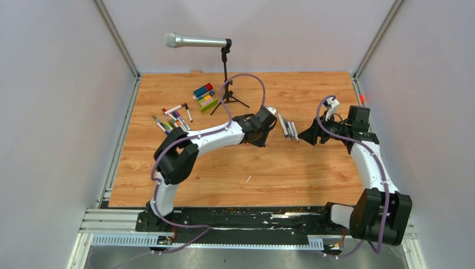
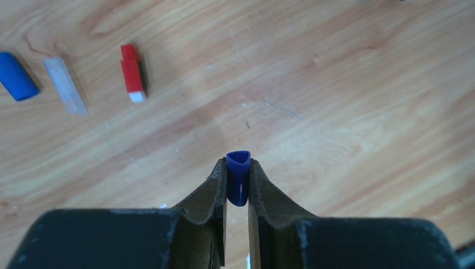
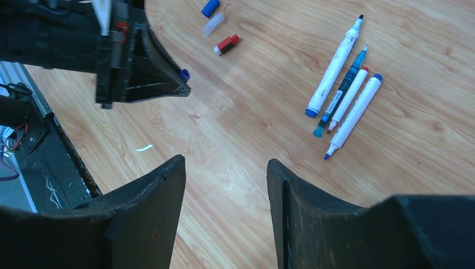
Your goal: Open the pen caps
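In the left wrist view my left gripper is shut on a small blue cap (image 2: 237,188), held between its fingertips above the bare table. Off to the upper left lie a blue cap (image 2: 15,77), a clear cap (image 2: 65,85) and a red cap (image 2: 133,73). My right gripper is open and empty over the wood. Beyond it, in the right wrist view, uncapped pens lie side by side: a large white marker (image 3: 336,67), a teal pen (image 3: 341,92), a thin white pen (image 3: 348,100) and a white marker with a blue end (image 3: 354,116).
Several more markers (image 1: 178,122) lie in a loose group at the left of the table. Coloured blocks (image 1: 206,98) and a microphone stand (image 1: 226,78) occupy the back. A white scrap (image 3: 144,148) lies near the front; the front of the table is otherwise clear.
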